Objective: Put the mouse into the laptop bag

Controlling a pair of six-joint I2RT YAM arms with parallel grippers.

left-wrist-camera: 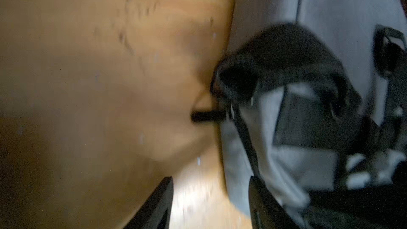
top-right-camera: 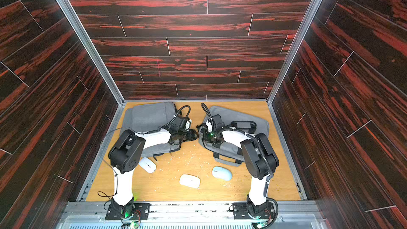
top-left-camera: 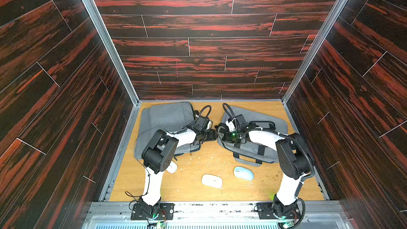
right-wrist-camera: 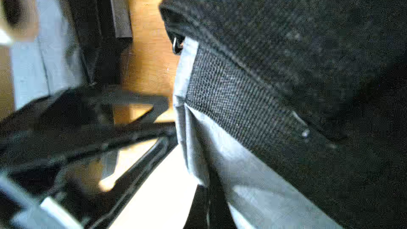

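The right-hand grey laptop bag (top-left-camera: 260, 116) lies with its strap toward the front. My right gripper is shut on that bag's near-side fabric edge (right-wrist-camera: 190, 144), which runs down to its fingertips. Close to the same edge, my left gripper stands part open with nothing between its fingers. In the right wrist view the left gripper's dark fingers (right-wrist-camera: 140, 133) reach up to the fabric. On the table lie a white mouse (top-left-camera: 212, 181), a light blue mouse (top-left-camera: 243, 173) and another white mouse (top-right-camera: 147, 165), partly covered by the left arm in the top left view.
A second grey bag (top-left-camera: 165, 114) lies at the back left, under the left forearm. Bare wooden table (top-left-camera: 203, 161) stretches between the bags and toward the front. Both hands nearly touch in the middle.
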